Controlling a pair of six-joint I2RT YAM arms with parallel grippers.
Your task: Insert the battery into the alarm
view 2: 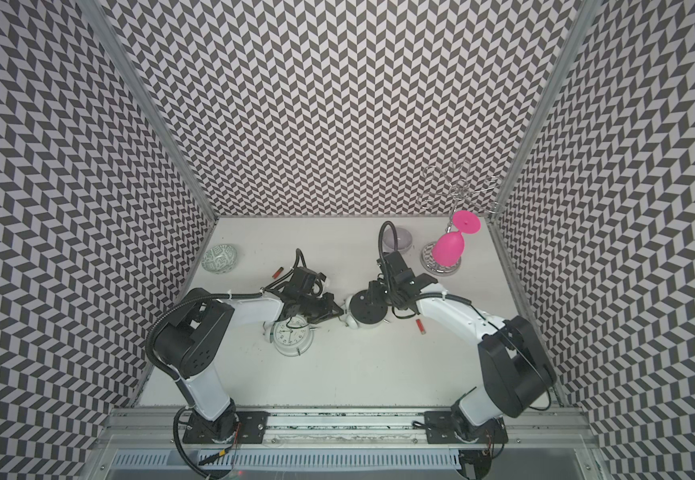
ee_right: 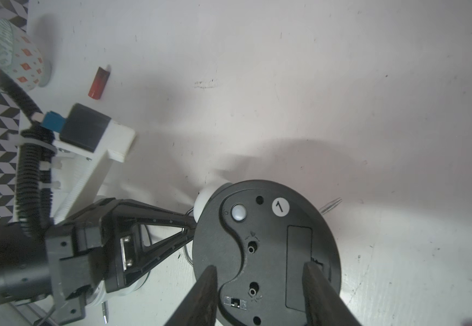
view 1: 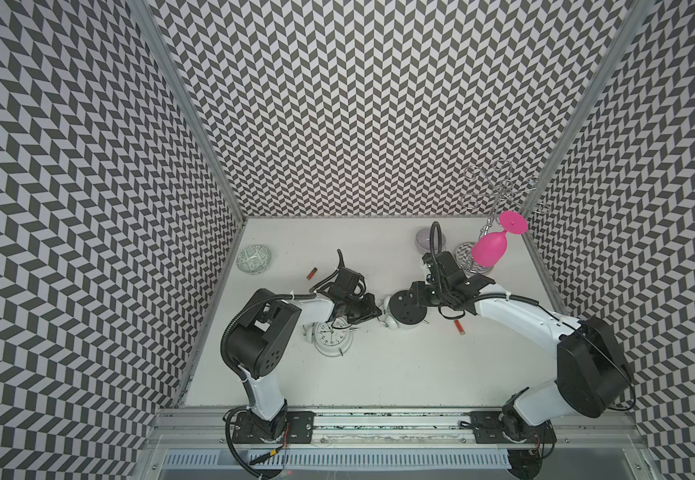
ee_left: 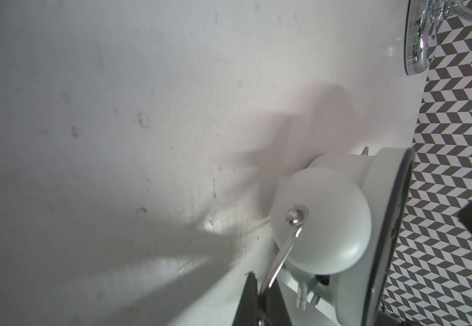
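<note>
An alarm clock lies face down, its black back [ee_right: 268,250] up, with the battery cover [ee_right: 298,260] closed at its right side. My left gripper is shut at the clock's metal handle [ee_left: 285,250] beside a white bell [ee_left: 328,228]. My right gripper stands open just over the back. Red batteries [view 1: 459,326] [ee_right: 99,82] lie apart on the table, right of the clock and toward the back left. A second white clock [view 1: 332,338] lies face up under the left arm.
A green patterned bowl [view 1: 253,258] is at the back left. A lilac bowl [view 2: 398,238] and a pink goblet [view 2: 448,249] on a metal stand are at the back right. The front of the table is mostly clear.
</note>
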